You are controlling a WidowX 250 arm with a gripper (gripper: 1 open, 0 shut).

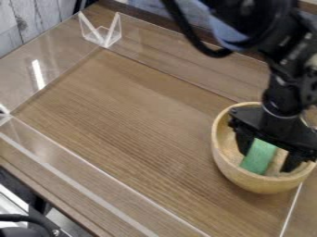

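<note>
A tan wooden bowl [251,180] stands at the right of the table, holding a green block [258,155]. My black gripper [265,148] reaches down from the upper right into the bowl, open, its fingers over and around the upper part of the block. Whether they touch it cannot be seen.
The wooden table [124,120] is clear across its middle and left. A clear plastic bracket [102,32] is at the back left. Dark cables and the table's edge are at the lower left.
</note>
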